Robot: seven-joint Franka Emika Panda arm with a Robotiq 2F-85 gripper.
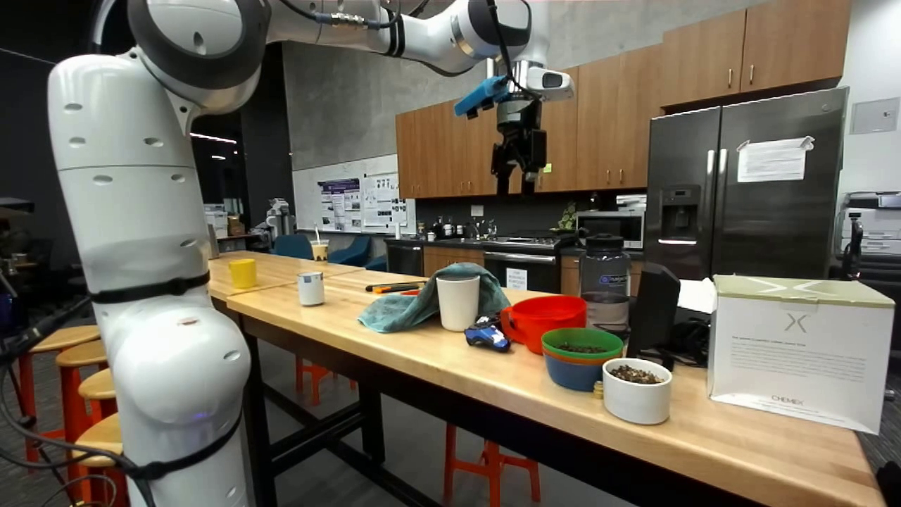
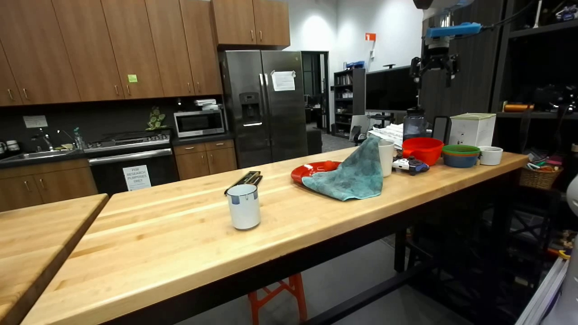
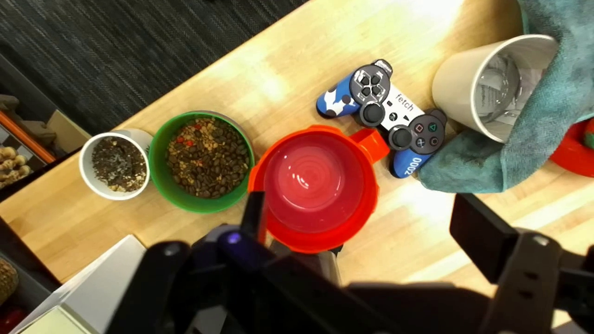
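Observation:
High above the table, my gripper point(image 1: 517, 184) points downward with open fingers and empty space between the fingers; exterior view 2 also shows the gripper point(image 2: 434, 81) spread. In the wrist view, a red bowl with a handle point(image 3: 312, 183) lies below, partly behind one finger. Beside it are a green bowl point(image 3: 203, 161) of dark beans and a white bowl point(image 3: 119, 164) with dark crumbly contents. A blue-and-white game controller point(image 3: 398, 114) is on the red bowl's other side. A cream cup point(image 3: 462, 83) leans in the wrist picture, with a teal cloth point(image 3: 473, 161) against it.
A red plate point(image 2: 311, 170) is partly under the cloth. A white mug point(image 2: 244, 208) stands apart, with bare wood around it. The dark water bottle point(image 1: 605, 279) and large white box point(image 1: 798, 355) rise behind and beside the bowls. A yellow cup point(image 1: 243, 273) stands farther off.

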